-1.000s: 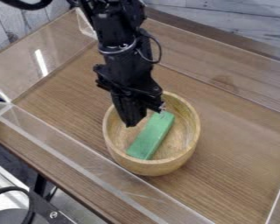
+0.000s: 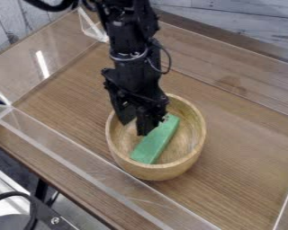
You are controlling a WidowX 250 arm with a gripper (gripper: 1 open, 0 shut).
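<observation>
A round light wooden bowl (image 2: 187,148) sits on the wooden table, holding a flat green elongated object (image 2: 155,141) that lies slanted inside it. The black arm reaches down from the top, and its gripper (image 2: 123,115) hangs over the left part of the bowl, left of the green object. Whether the fingers are open or shut is hard to make out against the dark body.
The wooden tabletop (image 2: 237,180) is mostly clear around the bowl, with free room at the right and left. A black cable or dark part lies at the bottom left edge, and a small blue item sits at the far left edge.
The gripper has shifted slightly right and down and turned a little. The bowl and green object look almost unmoved.
</observation>
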